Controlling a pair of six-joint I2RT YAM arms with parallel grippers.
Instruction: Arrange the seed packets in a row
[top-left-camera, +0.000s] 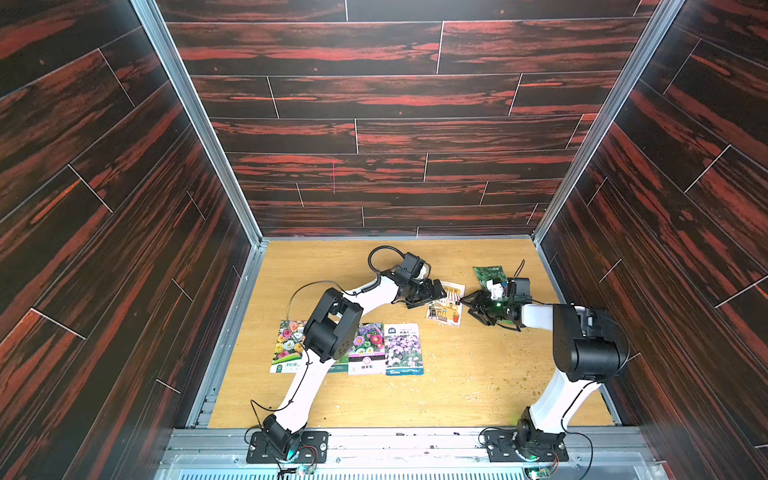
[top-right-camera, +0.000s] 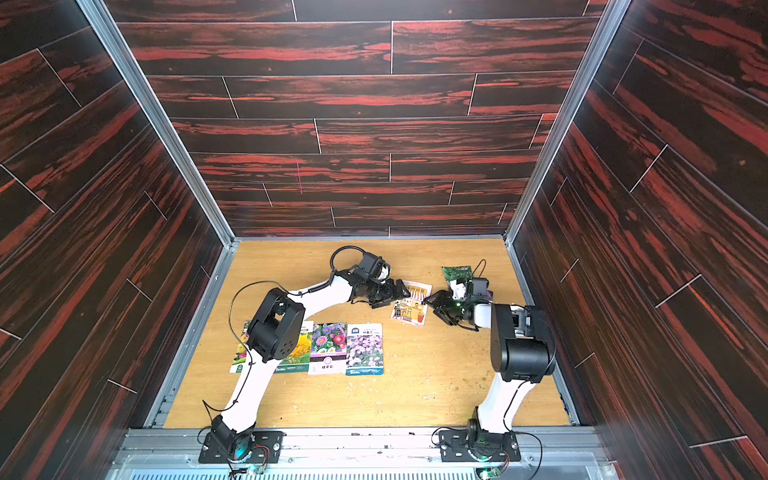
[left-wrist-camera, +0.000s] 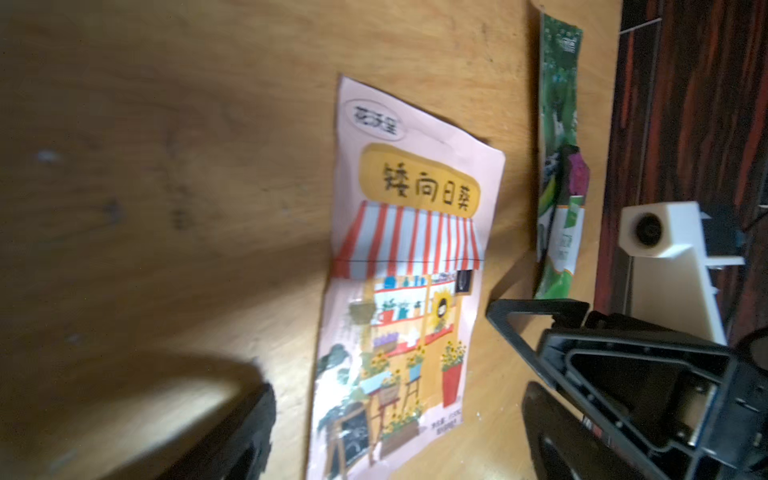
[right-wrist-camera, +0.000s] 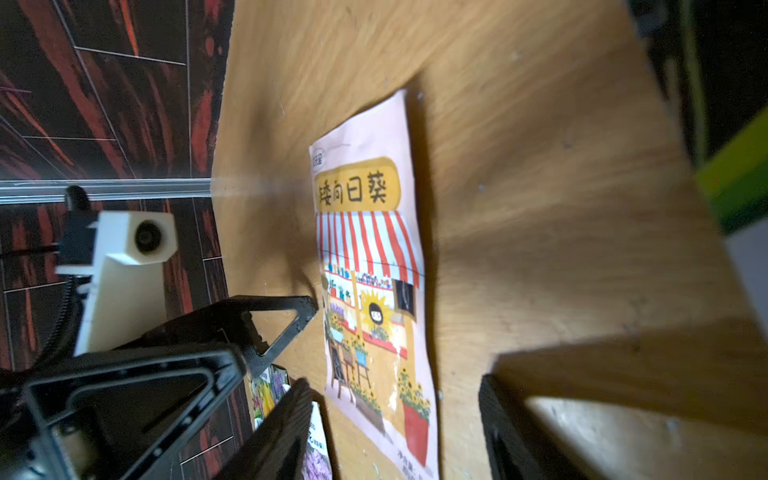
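Note:
A pink sunflower seed packet (top-left-camera: 445, 312) (top-right-camera: 409, 312) (left-wrist-camera: 408, 320) (right-wrist-camera: 372, 296) lies flat mid-table between my grippers. My left gripper (top-left-camera: 424, 297) (top-right-camera: 389, 297) hovers at its left, open, with nothing between the fingers. My right gripper (top-left-camera: 478, 308) (top-right-camera: 442, 306) is open at its right, also empty. Several packets form a row at front left: a rose packet (top-left-camera: 288, 344), a partly hidden yellow-flower packet (top-right-camera: 297, 350), an aster packet (top-left-camera: 366, 348) and a lilac-flower packet (top-left-camera: 404, 350). A green packet (top-left-camera: 488, 274) (left-wrist-camera: 558, 96) lies behind my right gripper, partly covered.
The wooden table (top-left-camera: 472, 384) is clear at front right, beside the lilac-flower packet, and at back left. Dark panelled walls (top-left-camera: 400, 136) enclose the table. The left arm passes over part of the row.

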